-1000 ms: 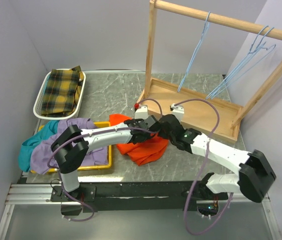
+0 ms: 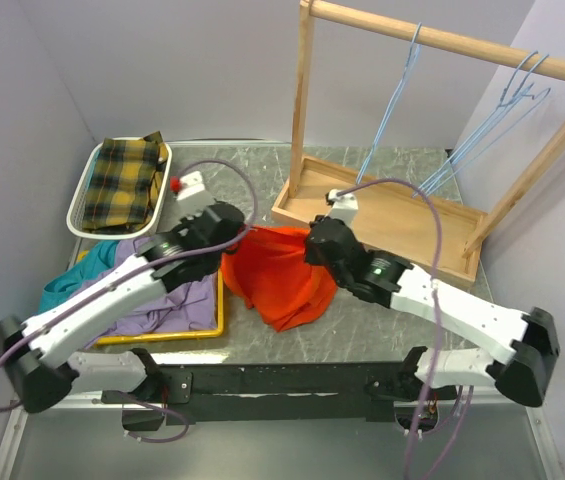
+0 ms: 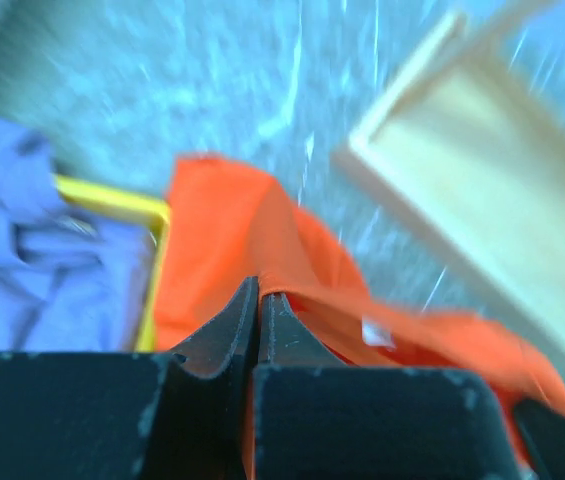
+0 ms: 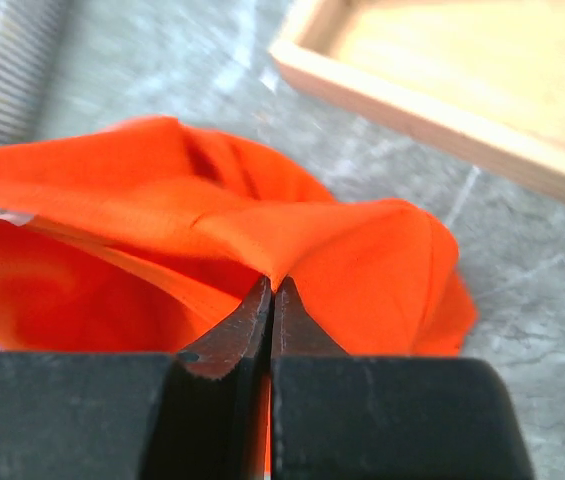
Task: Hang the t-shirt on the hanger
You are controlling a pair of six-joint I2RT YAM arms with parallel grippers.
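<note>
An orange T-shirt (image 2: 277, 290) is stretched between my two grippers above the grey table, part of it hanging down. My left gripper is shut on the shirt, pulled up and left of centre in the top view. My right gripper is shut on another fold of the shirt, with the cloth running off toward the left. A small white label shows on the fabric. Several light blue hangers (image 2: 487, 130) hang on a wooden rack (image 2: 452, 45) at the back right.
The rack's wooden tray base (image 2: 382, 220) lies just behind the shirt. On the left are a yellow-rimmed tray (image 2: 218, 300) with purple and teal clothes and a white basket (image 2: 78, 195) holding plaid cloth. Grey table shows at the front right.
My left gripper has moved left and toward the camera, away from the right one, drawing the shirt out between them. The right arm has shifted slightly.
</note>
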